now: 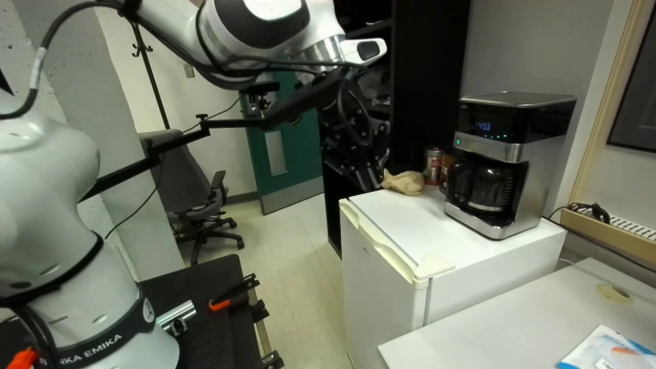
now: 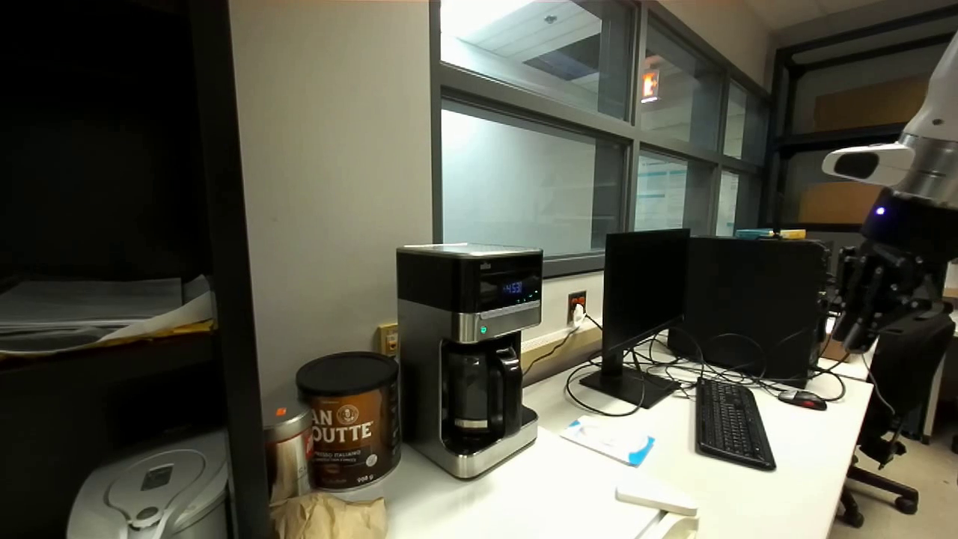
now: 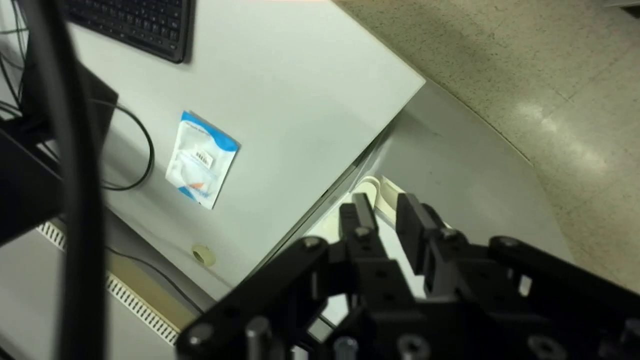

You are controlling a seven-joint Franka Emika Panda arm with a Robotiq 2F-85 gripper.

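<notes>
My gripper (image 1: 370, 179) hangs in the air near the far left corner of the white fridge (image 1: 393, 280). In the wrist view a narrow gap separates its fingertips (image 3: 358, 217), so it stands partly open, and nothing shows between them. A black and silver coffee maker (image 1: 547, 166) rests on the fridge, its glass carafe (image 1: 490, 187) in place under the lit display. In the second exterior view the gripper (image 2: 853, 343) is at the right edge, far from the coffee maker (image 2: 422, 359).
Behind the coffee maker stand a brown coffee can (image 2: 348, 440) and a metal canister (image 2: 289, 454), with a crumpled paper bag (image 1: 404, 182) nearby. The adjoining desk (image 3: 288, 120) bears a white and blue packet (image 3: 202, 159) and a keyboard (image 2: 732, 422). The fridge top's front is bare.
</notes>
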